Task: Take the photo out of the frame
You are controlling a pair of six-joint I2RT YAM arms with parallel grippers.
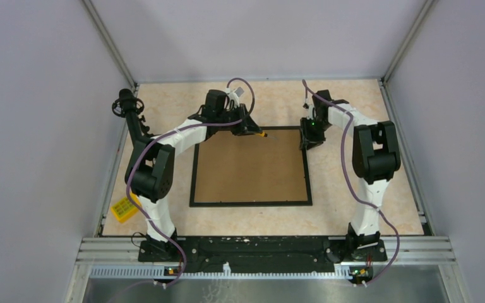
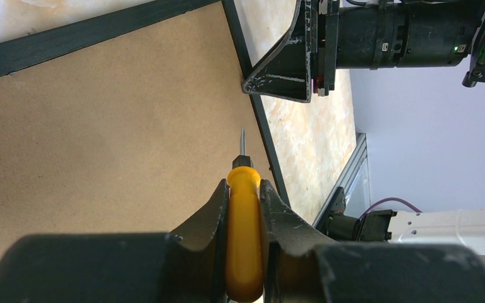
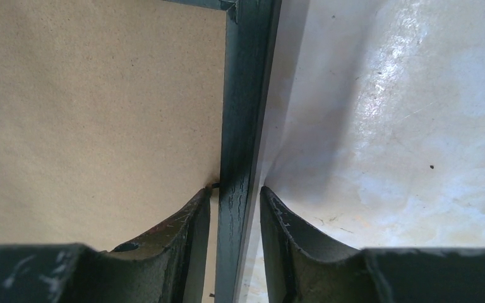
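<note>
A picture frame (image 1: 250,203) lies back-up on the table, its brown backing board (image 1: 246,170) inside a dark border. Above its upper part, my left gripper is shut on a yellow-handled screwdriver (image 2: 245,233), whose thin tip points toward the right side. My right gripper stands part open over the right border (image 3: 240,107), near the upper right corner, with a fingertip on either side of that strip. A small dark tab (image 3: 215,185) shows on the board's edge beside the left fingertip. Whether the fingers touch the border is unclear.
A yellow case (image 1: 124,207) lies at the lower left of the table (image 1: 246,224), partly behind the left arm. A black object (image 1: 126,104) stands at the left edge. Bare table surrounds the frame at front and back.
</note>
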